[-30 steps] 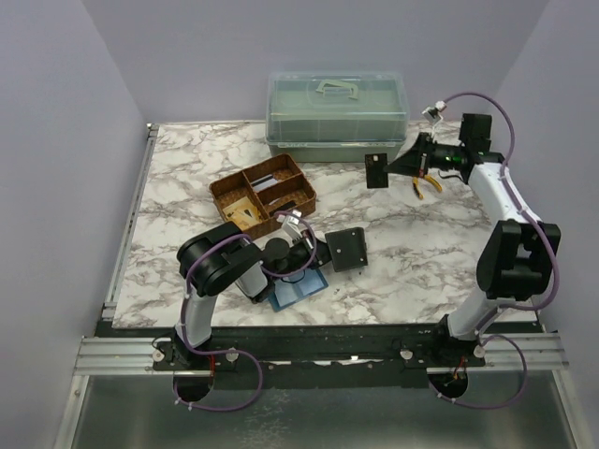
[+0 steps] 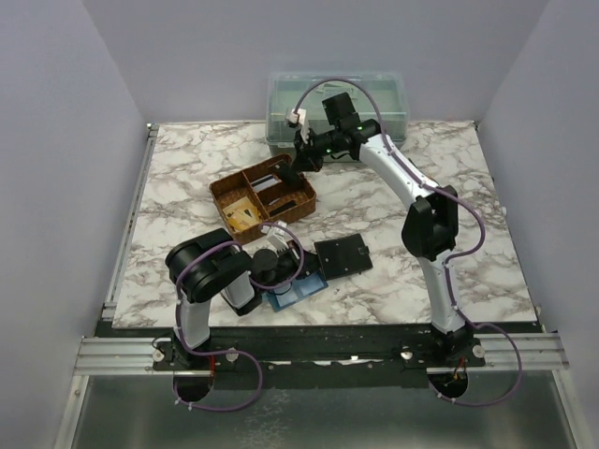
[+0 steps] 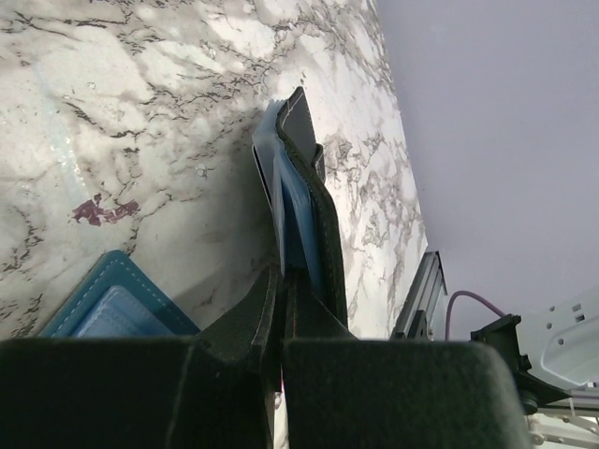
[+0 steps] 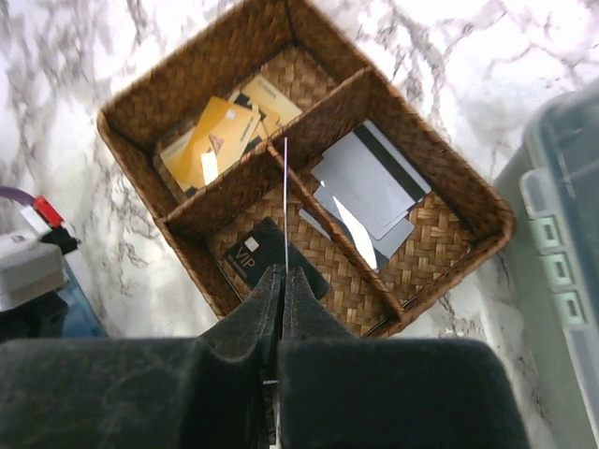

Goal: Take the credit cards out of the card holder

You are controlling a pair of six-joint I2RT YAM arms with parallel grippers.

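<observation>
The dark card holder [image 2: 343, 254] with translucent sleeves [image 3: 299, 220] is held by my left gripper [image 2: 312, 262], shut on its edge. My right gripper [image 2: 304, 161] is over the woven box [image 4: 449, 206], shut on a dark card [image 2: 285, 174], seen edge-on as a thin line in the right wrist view. In the box, yellow cards [image 4: 220, 136] fill one compartment, silver cards [image 4: 365, 178] another, and a black VIP card [image 4: 257, 251] a third.
A blue holder [image 2: 299, 295] lies near the front edge. A clear plastic case [image 2: 337, 98] stands behind the box. The table [image 2: 440, 262] is clear at right except for a pair of orange-handled pliers.
My right gripper has moved left with the dark card to above the box. The left gripper has shifted slightly left and down in the top view, with the holder.
</observation>
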